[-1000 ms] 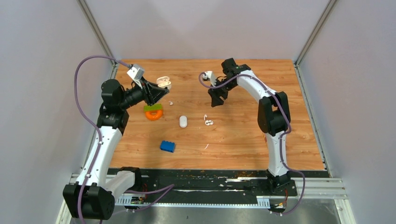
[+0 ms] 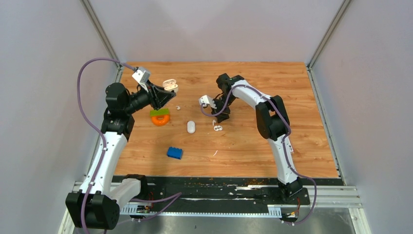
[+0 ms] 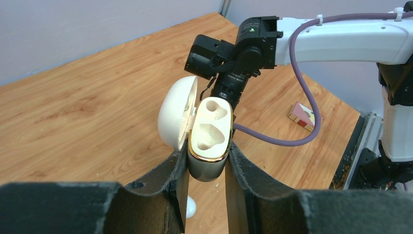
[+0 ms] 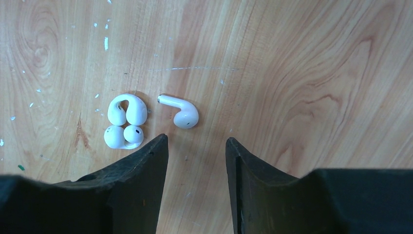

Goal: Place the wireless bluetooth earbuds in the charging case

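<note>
The white charging case [image 3: 210,127] stands with its lid [image 3: 178,111] raised and both earbud hollows empty in the left wrist view. My left gripper is shut on the case's lower body, holding it above the table. A single white earbud [image 4: 186,115] lies on the wood in the right wrist view, its stem pointing left. My right gripper is over the table with its fingers spread apart and nothing between them; the earbud shows just beyond the fingertips. In the top view the right gripper [image 2: 223,118] is close to the earbud [image 2: 214,122].
Beside the earbud sits a white looped piece with rounded ends [image 4: 127,109]. A white oval object [image 2: 191,127], a blue block [image 2: 175,152], an orange ring [image 2: 160,120], a green block [image 2: 159,112] and a small white piece [image 2: 178,107] lie around. The table's front right is mostly clear.
My right arm has come left and toward the table's front, bringing its gripper from behind the earbud to close beside it. The left arm and the case have stayed put.
</note>
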